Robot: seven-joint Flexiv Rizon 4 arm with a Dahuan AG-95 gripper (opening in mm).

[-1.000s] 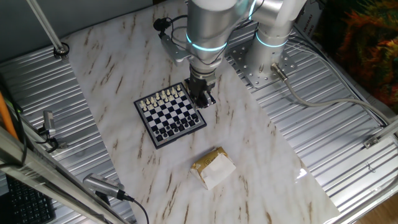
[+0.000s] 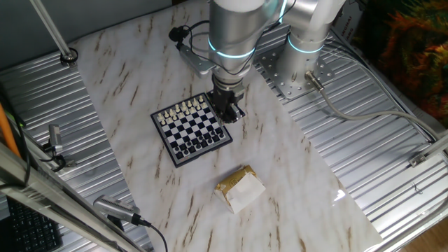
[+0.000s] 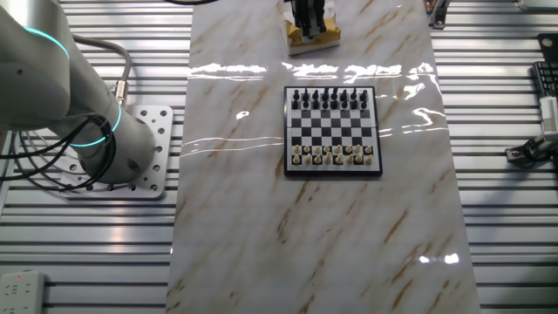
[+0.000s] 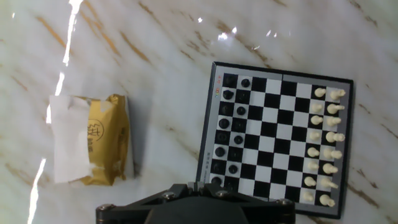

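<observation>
A small chessboard (image 4: 278, 134) lies flat on the table, with white pieces (image 4: 331, 137) along one side and black pieces (image 4: 238, 140) along the opposite one. A gold and white soft packet (image 4: 107, 140) rests apart from it, facing the black side. In exterior view 1 my gripper (image 2: 229, 115) hangs near the board's edge on the arm-base side. Its fingertips meet at the bottom of the wrist view, so it looks shut, with nothing visible between them. The gripper hides part of the board's near edge there. Exterior view 2 shows it in front of the packet (image 3: 312, 44).
The marble-patterned table (image 3: 261, 235) is bare around the board and packet. The arm's base plate (image 2: 283, 73) stands beside the table on slatted metal. A camera on a mount (image 2: 115, 208) sits at the opposite edge, with a keyboard (image 2: 31, 224) beyond.
The arm and gripper have shifted only slightly above the same spot, the wrist tilting a little. The board, its pieces and the packet have stayed where they were.
</observation>
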